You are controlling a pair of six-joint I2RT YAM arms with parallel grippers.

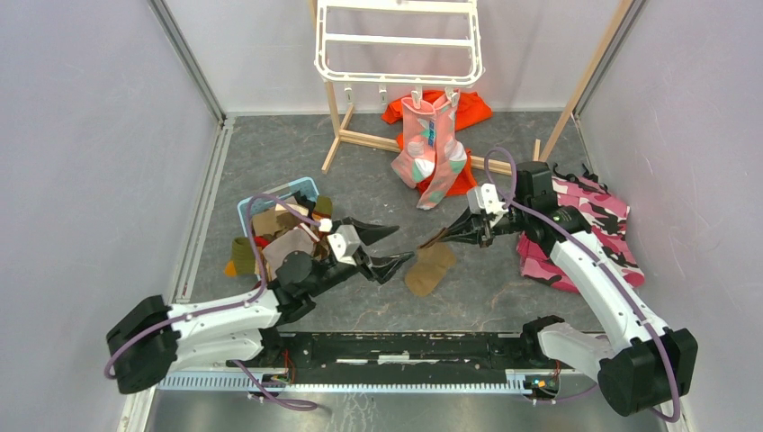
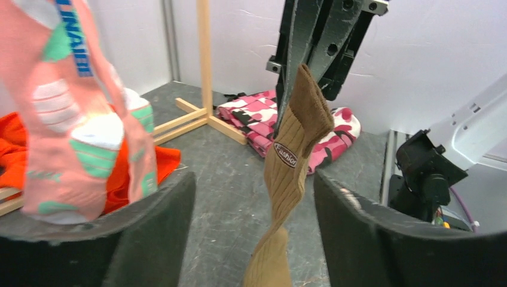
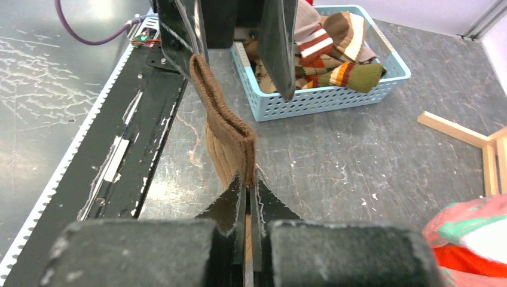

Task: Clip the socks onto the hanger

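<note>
A brown sock [image 1: 430, 268] hangs from my right gripper [image 1: 447, 236], which is shut on its cuff; in the left wrist view the sock [image 2: 284, 173] dangles with its cuff up. My left gripper [image 1: 390, 245] stands open just left of it, nothing between its fingers. The white hanger [image 1: 399, 76] is at the back, with a pair of pink socks [image 1: 429, 148] clipped to it.
A blue basket [image 3: 335, 104] of mixed socks sits at the left. Orange cloth [image 1: 470, 109] lies beneath the hanger and its wooden stand [image 1: 364, 140]. A pink patterned bundle [image 1: 580, 265] lies at the right.
</note>
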